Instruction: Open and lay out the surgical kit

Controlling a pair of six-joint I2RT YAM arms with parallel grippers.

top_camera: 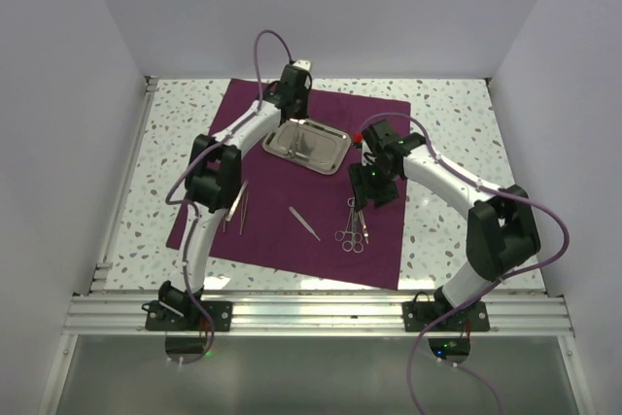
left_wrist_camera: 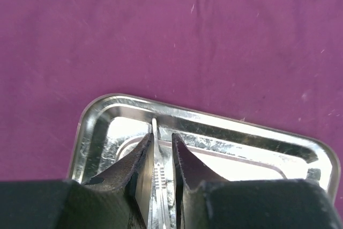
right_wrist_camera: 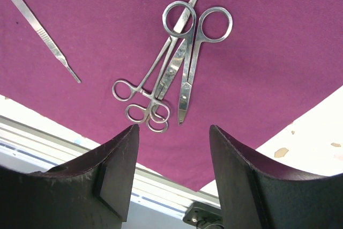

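Observation:
A shiny metal tray lies on the purple cloth toward the back. My left gripper is above its far left part, open with a narrow gap. A slim metal tool with a ridged handle lies in the tray and shows through that gap; its lower end is hidden. Over the front right of the cloth, my right gripper is open with nothing between its fingers. Beyond its tips lie scissors and ringed clamps, overlapping each other. A scalpel handle rests apart from them at upper left.
On the purple cloth, thin instruments lie side by side near my left arm. Bare speckled table is free at the right. Rails run along the front edge.

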